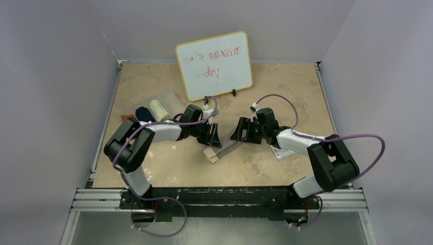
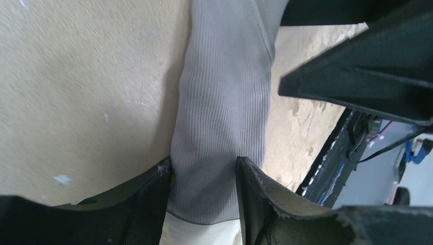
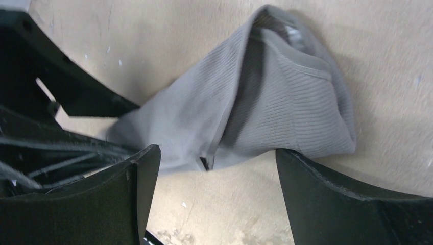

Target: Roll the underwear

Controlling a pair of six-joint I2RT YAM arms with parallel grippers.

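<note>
Grey underwear with a cream band [image 1: 224, 150] lies folded into a long strip on the table, slanting between my grippers. My left gripper is part open over the strip near its cream end, the grey fabric between its fingertips. My right gripper stands open at the other end, where the fabric is bunched in a loose fold [image 3: 306, 102] between and beyond its fingers. Each wrist view also shows the other gripper's black fingers close beside the fabric.
A whiteboard [image 1: 214, 66] stands at the back. A clear tray [image 1: 173, 102] with folded cloths [image 1: 158, 109] is at the left, and a white card-like item [image 1: 281, 153] lies under the right arm. The front middle of the table [image 1: 178, 173] is bare.
</note>
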